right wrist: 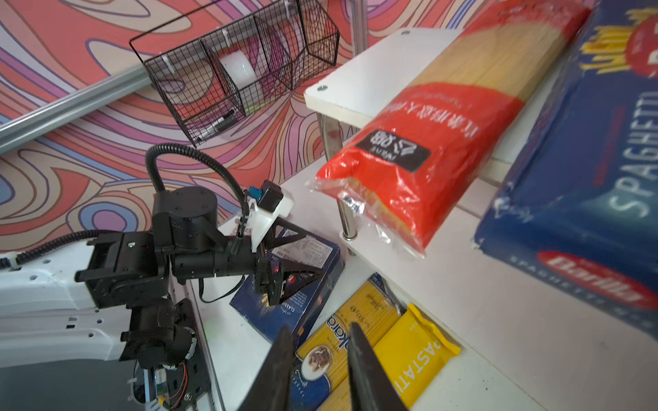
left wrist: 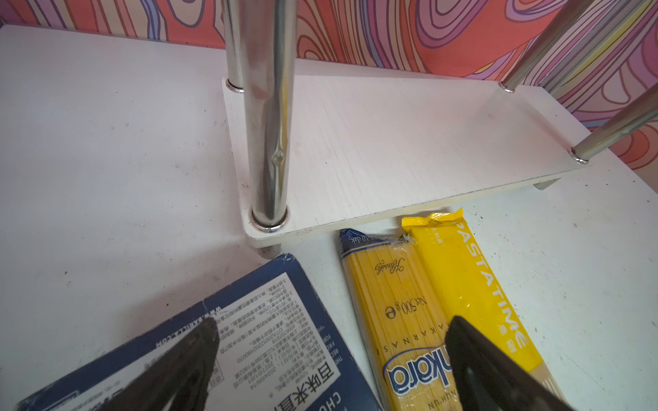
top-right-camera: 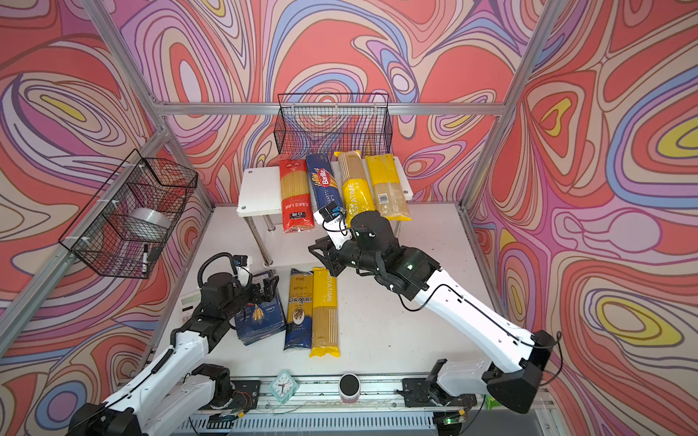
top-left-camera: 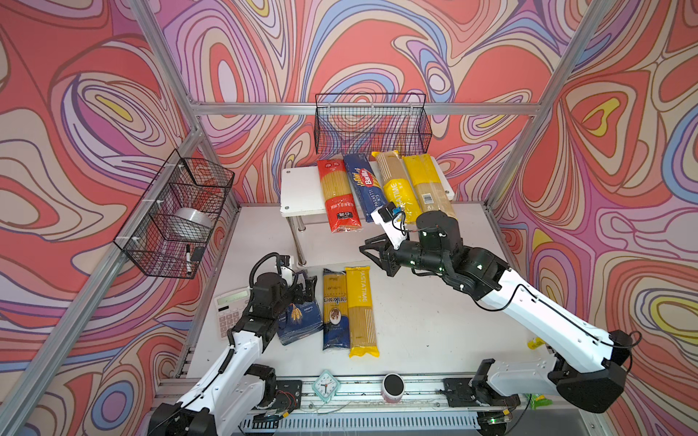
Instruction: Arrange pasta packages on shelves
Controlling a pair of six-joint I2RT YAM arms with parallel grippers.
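Observation:
On the upper shelf lie a red pasta pack [top-left-camera: 339,194], a blue Barilla pack [top-left-camera: 361,181] and two yellow packs [top-left-camera: 425,185]. On the table in front are a blue Ankara pack [top-left-camera: 335,309], a yellow Pastatime pack [top-left-camera: 360,312] and a blue box [top-left-camera: 300,323]. My left gripper [top-left-camera: 304,289] hovers over the blue box, open with nothing between its fingers. My right gripper [top-left-camera: 374,254] is in front of the shelf's front edge, below the upper packs and above the table packs; nothing shows held in it.
Lower shelf board [left wrist: 404,137] is bare behind the table packs. Wire baskets [top-left-camera: 174,218] hang at left and back. A calculator [top-left-camera: 231,312] lies at far left; a clock [top-left-camera: 325,385] and a cup [top-left-camera: 392,385] sit at the front. The table's right side is clear.

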